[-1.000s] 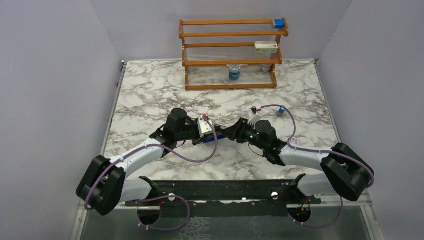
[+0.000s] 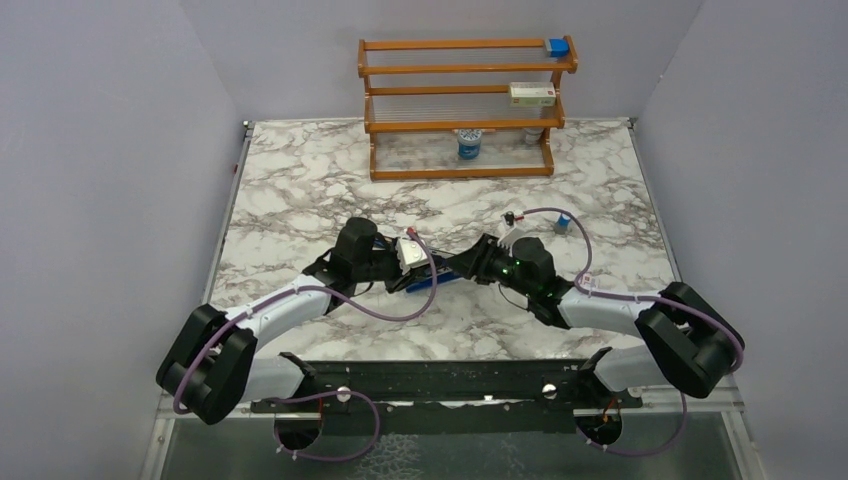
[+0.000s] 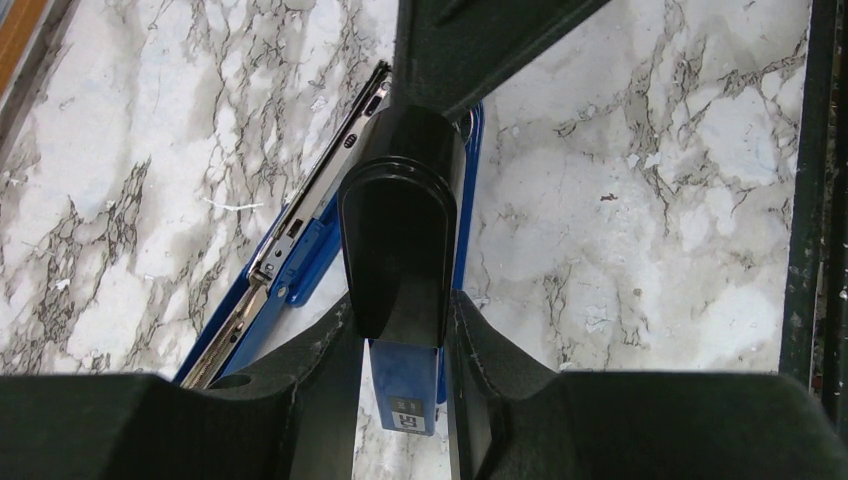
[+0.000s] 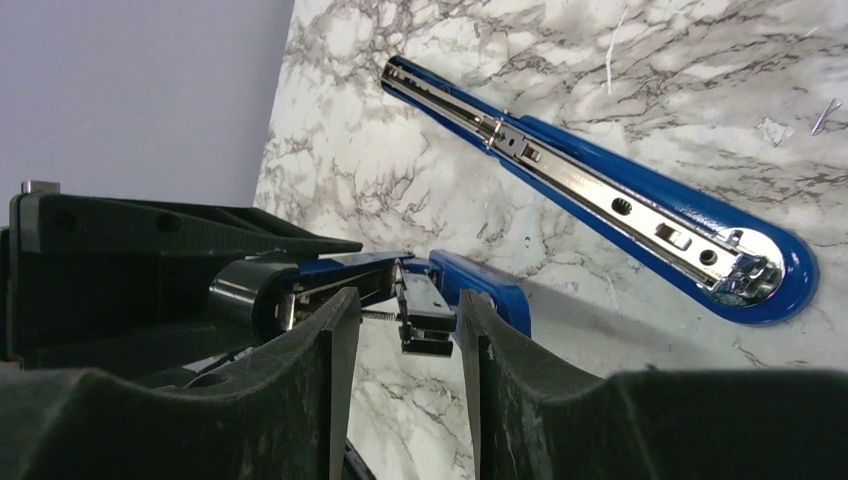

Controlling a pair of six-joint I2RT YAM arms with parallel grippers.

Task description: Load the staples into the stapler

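Note:
A blue stapler lies opened out on the table, its metal magazine showing, beside the black-and-blue top cover of a second stapler. My left gripper is shut on that cover, a finger against each side. In the right wrist view, a metal block with a thin spring beside it shows at the cover's open end. My right gripper is part open, its fingertips on either side of this block with gaps showing. Whether the fingers touch it I cannot tell. No staple strip can be made out clearly.
A wooden rack at the back carries a pale box and a blue tub. A small blue item stands at the right. One loose staple lies near the stapler. The table's front is clear.
My right gripper has shifted slightly right. The left gripper stays almost in place, still on the cover.

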